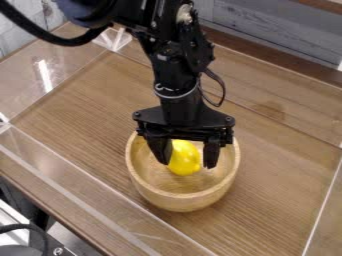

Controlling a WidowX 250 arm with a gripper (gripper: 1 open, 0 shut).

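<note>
A black robot arm reaches down from the top of the view to my gripper (185, 148), which stands open over a beige bowl (185, 199) with its two fingers spread to either side of a yellow object (186, 160). The yellow object lies inside the bowl; its upper part is partly hidden by the gripper. Whether the fingers touch it I cannot tell.
The wooden table (74, 125) is clear left and right of the bowl. Pale edges run along its sides and back. A dark cable (40, 235) shows at the lower left corner.
</note>
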